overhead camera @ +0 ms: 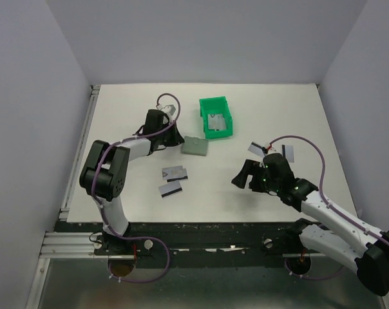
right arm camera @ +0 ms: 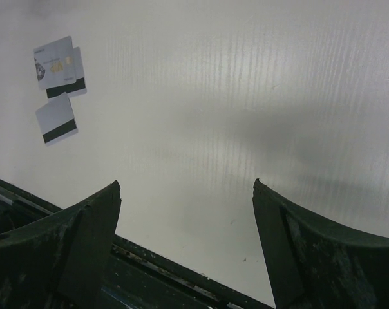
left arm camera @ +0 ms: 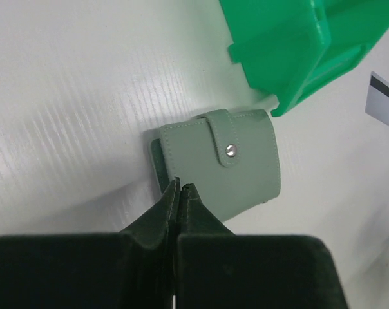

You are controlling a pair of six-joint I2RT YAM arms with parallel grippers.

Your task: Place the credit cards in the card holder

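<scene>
The grey-green card holder (overhead camera: 194, 146) lies on the table, its snap strap fastened in the left wrist view. My left gripper is shut with nothing between its fingertips, and the holder (left arm camera: 214, 161) is outside them, just beyond the tips. Over the right half of the table, my right gripper (overhead camera: 240, 183) hangs open and empty. Two overlapping cards (overhead camera: 172, 173) and a single card (overhead camera: 170, 188) lie left of centre; the right wrist view shows the single card (right arm camera: 56, 120) too. Other cards, a tilted one (overhead camera: 256, 149) and another one (overhead camera: 288, 152), lie beyond the right gripper.
A green bin (overhead camera: 227, 120) with cards (overhead camera: 216, 122) inside stands just behind and right of the holder. In the left wrist view its green wall (left arm camera: 297, 58) comes close to the holder's far edge. The table's centre is bare.
</scene>
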